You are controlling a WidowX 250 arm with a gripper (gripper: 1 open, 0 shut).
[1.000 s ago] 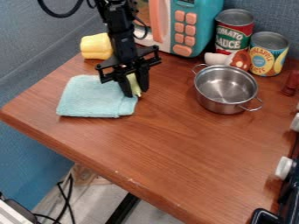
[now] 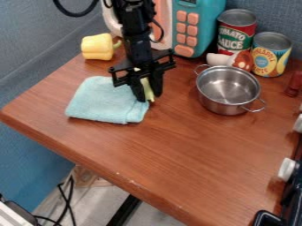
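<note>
My black gripper (image 2: 145, 86) is lowered over the right edge of a folded light blue cloth (image 2: 101, 103), with a pale yellow-green object (image 2: 147, 89) at its fingers, partly hidden by them. Whether the fingers are closed on it is unclear at this size. A steel pot (image 2: 227, 93) stands to the right, apart from the gripper.
A yellow object (image 2: 97, 47) lies at the back left. A pink-and-teal toy microwave (image 2: 184, 26), two cans (image 2: 236, 31), small food items and a red bottle (image 2: 294, 86) line the back. The front of the wooden table (image 2: 165, 168) is clear.
The gripper has moved a little to the right, along with the pale yellow-green object at its fingers. The cloth has moved a little to the right; the pot looks unmoved.
</note>
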